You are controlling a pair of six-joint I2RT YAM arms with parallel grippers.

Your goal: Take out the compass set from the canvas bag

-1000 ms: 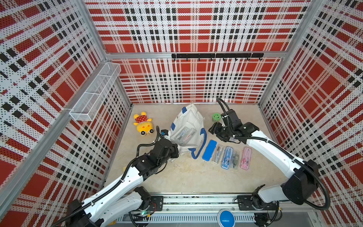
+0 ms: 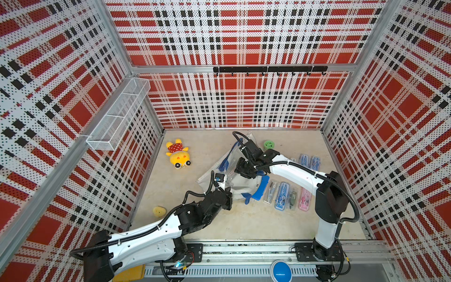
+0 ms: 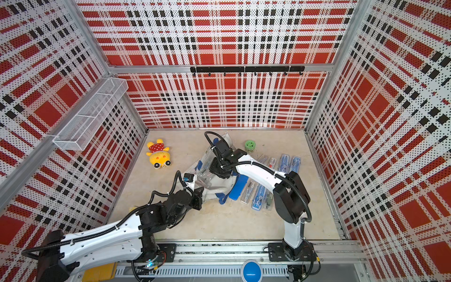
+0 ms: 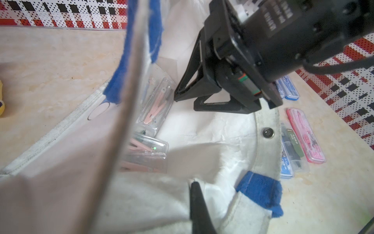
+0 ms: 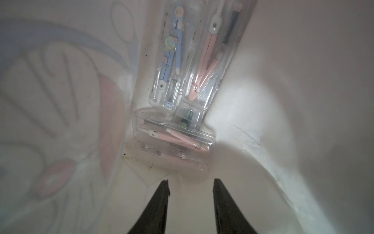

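The canvas bag, white with blue straps, lies open mid-table. Inside are several clear compass sets, with pink or blue compasses. My left gripper is shut on the bag's fabric at its near side. My right gripper reaches into the bag's mouth, pointing at the sets; its fingertips stand apart below them in the right wrist view, and I cannot tell whether anything is between them.
A blue case and several pencil cases lie right of the bag. A yellow plush toy is at left, a green object behind. The front-left table is mostly clear.
My right arm has swung left from beside the bag into it. My left gripper has moved right and slightly down over the last second, and the bag has changed shape.
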